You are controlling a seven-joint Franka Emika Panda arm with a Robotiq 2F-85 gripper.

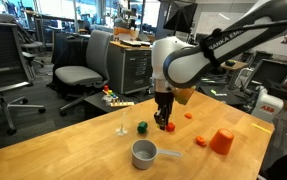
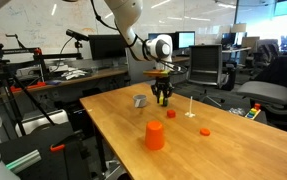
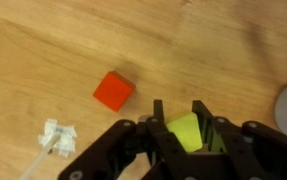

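Observation:
My gripper is shut on a yellow-green block (image 3: 186, 131), which shows between and below its fingertips in the wrist view. Exterior view 1 has the gripper (image 1: 164, 112) above the wooden table, behind and to the right of a silver cup (image 1: 143, 153). Past the fingers in the wrist view lies a red block (image 3: 113, 91), apart from them. That red block (image 2: 171, 114) rests on the table just below the gripper (image 2: 163, 97) in exterior view 2.
An upturned orange cup (image 1: 221, 141) stands to the right, with a small orange-red piece (image 1: 201, 141) near it. A green object (image 1: 142, 128) and a thin white stick on a base (image 2: 191, 105) are close by. The table's left side is bare in exterior view 1.

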